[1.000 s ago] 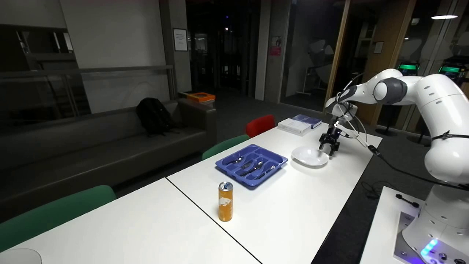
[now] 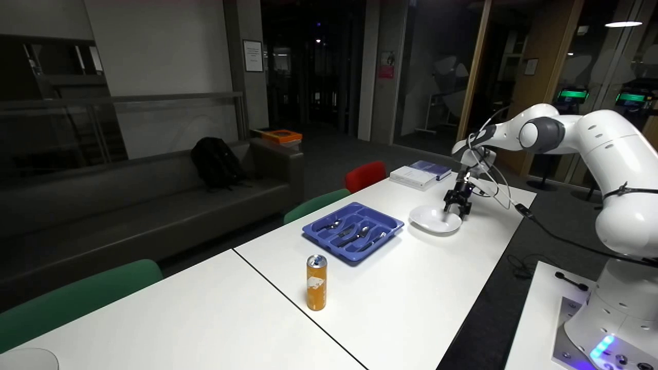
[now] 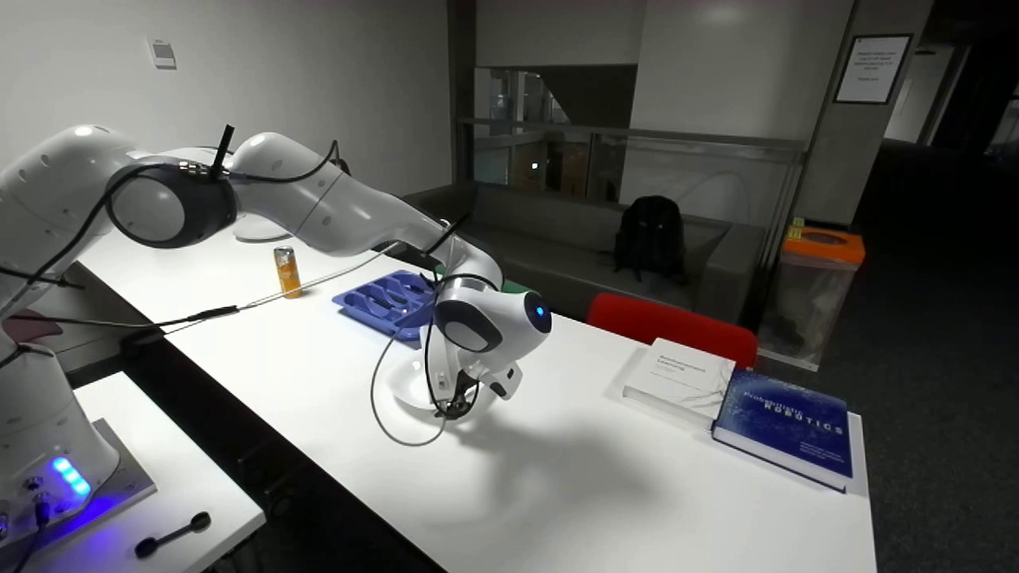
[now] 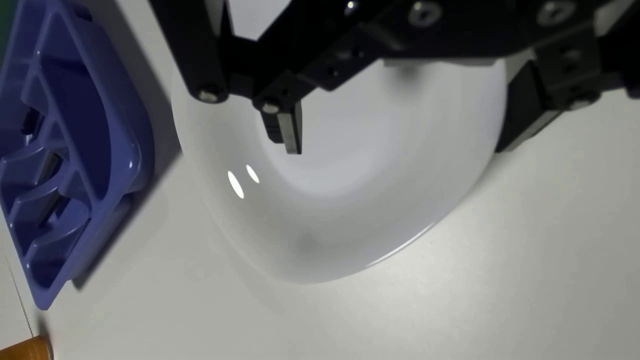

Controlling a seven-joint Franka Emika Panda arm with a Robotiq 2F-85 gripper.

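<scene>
A white plate lies on the table beside a blue cutlery tray. My gripper is open at the plate's edge, with its fingers spread wide. In the wrist view one finger hangs over the inside of the plate, while the other finger is just past its rim on the right. The rim passes between them; whether either finger touches it I cannot tell. In exterior view 2 the arm hides part of the plate.
An orange can stands upright in front of the tray. Spoons and other cutlery fill some tray compartments. A white book and a blue book lie at the table's far end. Bare table surrounds the plate's near side.
My gripper has moved slightly toward the plate, to the left and a little lower in exterior view 1. Plate, tray and can have stayed in place.
</scene>
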